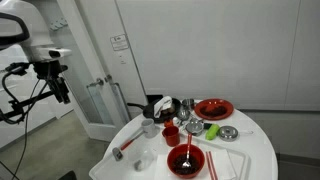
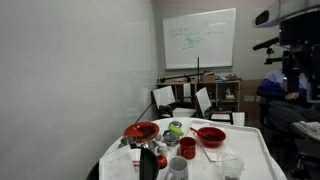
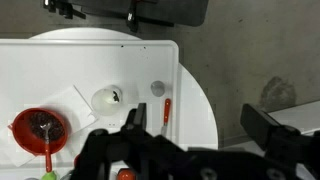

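Note:
My gripper stands open with its fingers spread, and nothing shows between them. In exterior view 1 it hangs at the left, raised and away from the table. A red bowl (image 1: 186, 160) sits on the white tray (image 3: 110, 55), with a red-handled utensil (image 3: 45, 128) in it. On the same tray are a clear cup (image 3: 106, 100), a red-handled utensil (image 3: 167, 112) with a narrow metal end, and a separate round metal piece. Behind the tray stand a red mug (image 1: 171, 136) and a pale mug (image 1: 149, 128). A green object (image 1: 212, 132) lies near several metal items.
At the table's far side are a red dish (image 1: 214, 109) and a black pan (image 2: 148, 163) with white cloth (image 2: 118, 162). A white towel (image 3: 76, 108) lies beside the bowl. The tray's upper part in the wrist view is clear.

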